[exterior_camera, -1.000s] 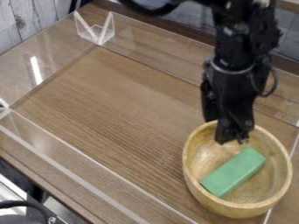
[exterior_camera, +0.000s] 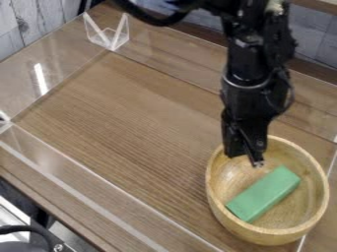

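A wooden bowl at the lower right holds a green rectangular block, lying diagonally on its floor. My black gripper hangs over the bowl's upper left rim, above and apart from the block. Its fingertips are small and dark, and I cannot tell from the view whether they touch.
The wooden table is clear to the left and behind. A clear plastic stand sits at the back left. Cables lie past the table's lower left edge.
My gripper has moved slightly left over the bowl. The bowl and block have not visibly moved.
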